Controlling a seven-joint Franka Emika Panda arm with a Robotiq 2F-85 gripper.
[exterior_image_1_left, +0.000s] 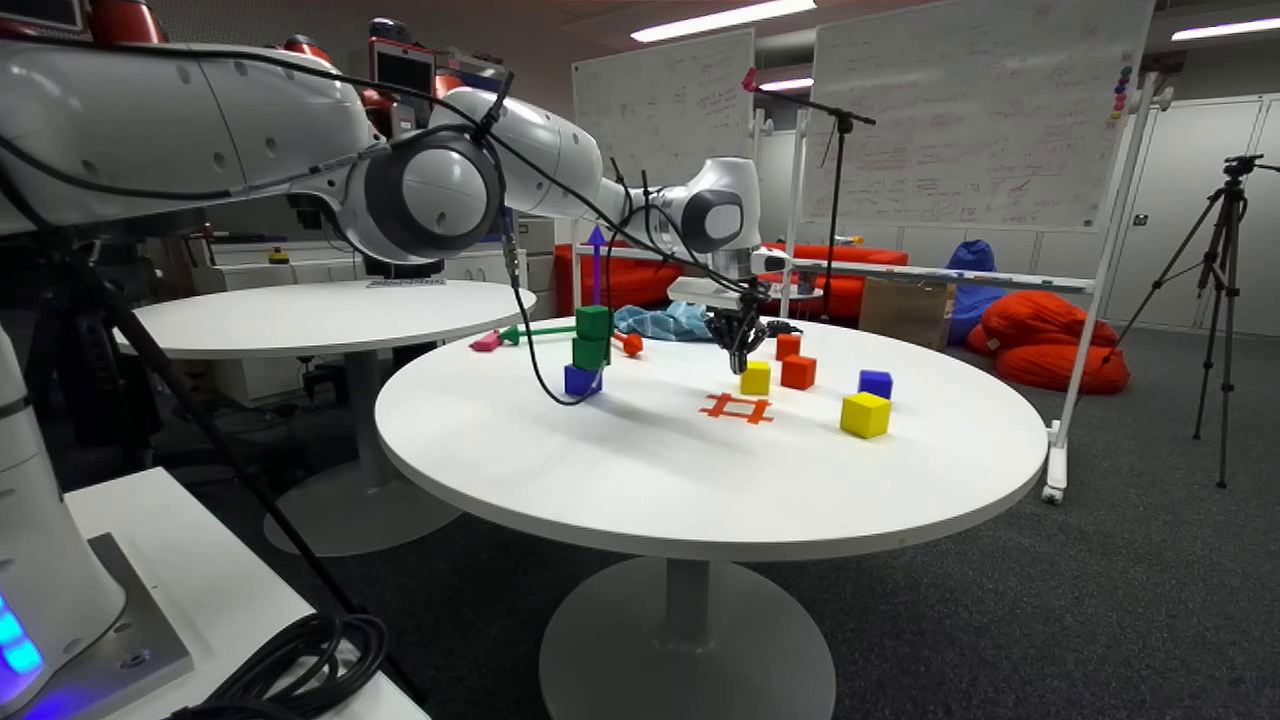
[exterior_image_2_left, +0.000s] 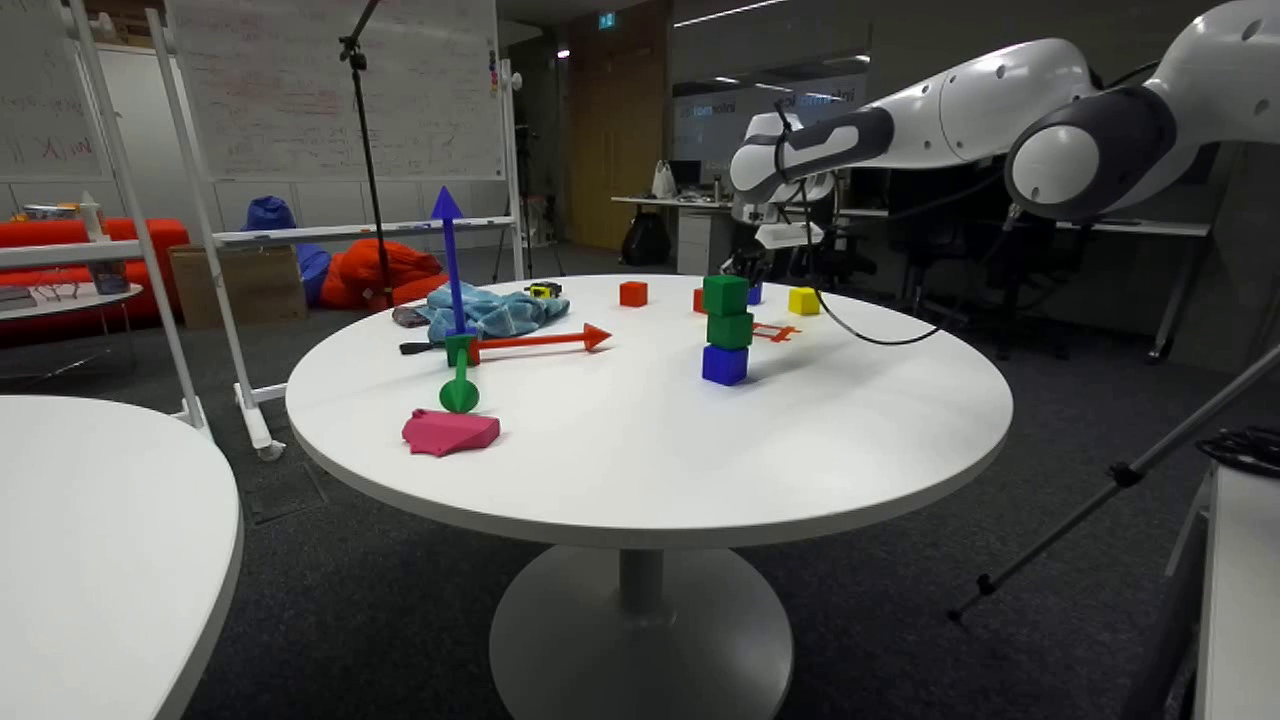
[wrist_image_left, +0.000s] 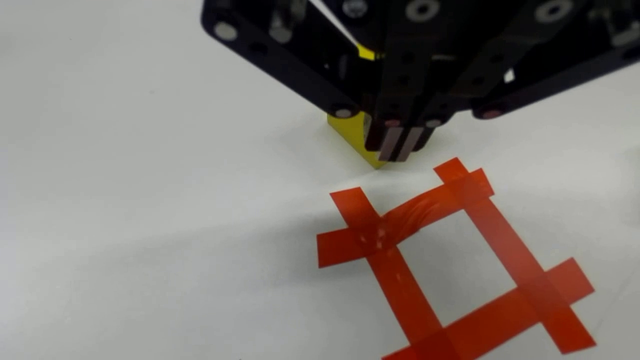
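Note:
In the wrist view my gripper is shut, its two pads together with nothing between them. Behind and below the fingers, a yellow cube rests on the table, mostly hidden by them; its near corner pokes out on the left. A square outline of red tape lies on the tabletop close to that cube, its inside bare. Exterior view 1 has the same yellow cube right beside the gripper, just beyond the red tape.
Red cubes, a blue cube and another yellow cube stand to the right. A stack of two green cubes on a blue cube rises nearby. A blue cloth lies farther off. The front tabletop is clear.

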